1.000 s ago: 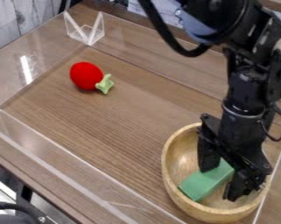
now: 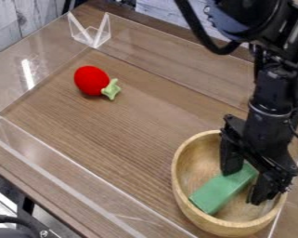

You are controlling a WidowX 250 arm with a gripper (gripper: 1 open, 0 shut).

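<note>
A wooden bowl (image 2: 188, 177) at the lower right holds a green block (image 2: 217, 193). My black gripper (image 2: 248, 172) reaches down into the bowl from the upper right, its fingers around or beside the right end of the block. Whether it grips the block cannot be told, as the dark fingers overlap.
A red object with a green tip (image 2: 92, 80) lies at the upper left of the wooden table (image 2: 114, 149). A clear acrylic piece (image 2: 90, 31) stands behind it. The middle of the table is clear.
The gripper has shifted slightly within the bowl, its fingers changing position around the green block. The red object has stayed where it was.
</note>
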